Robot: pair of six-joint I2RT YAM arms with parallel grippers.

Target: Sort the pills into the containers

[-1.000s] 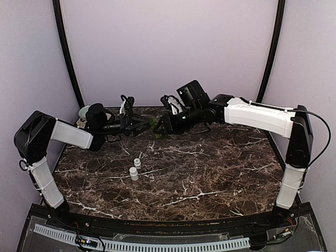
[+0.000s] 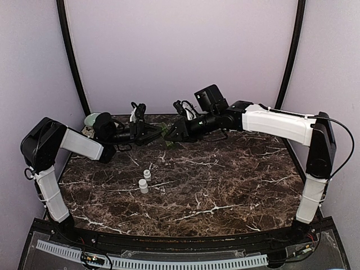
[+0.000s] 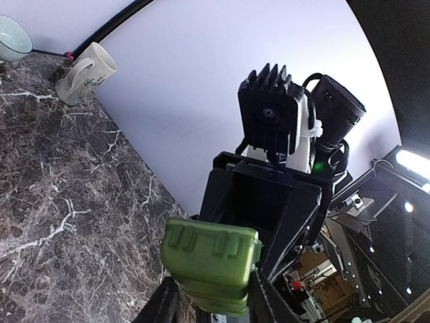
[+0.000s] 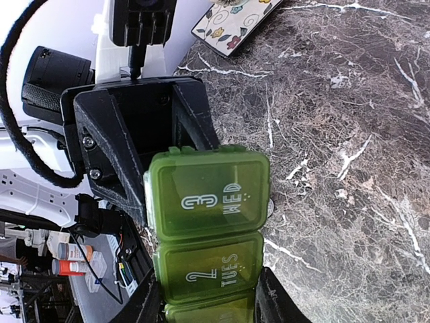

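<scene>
A green pill organizer (image 4: 209,195) with lidded day compartments, WED and TUES readable, is held up off the table in the right wrist view. My right gripper is shut on it, a finger on each side. Coming from the left in the top view, my left gripper (image 2: 158,130) reaches the organizer's other side. In the left wrist view its fingers (image 3: 163,303) stand apart on both sides of the organizer's near end; whether they touch it is unclear. Two white bottles, one (image 2: 147,174) behind the other (image 2: 143,186), stand on the table. No loose pills are visible.
In the left wrist view, a patterned mug (image 3: 86,74) and a pale green bowl (image 3: 13,39) sit at the table's far side. A flower-patterned tray (image 4: 234,25) shows in the right wrist view. The right half of the marble table (image 2: 242,185) is clear.
My left arm has shifted slightly right, bringing its gripper closer to the organizer. My right gripper still holds the organizer and has moved only a little. Both bottles are unmoved.
</scene>
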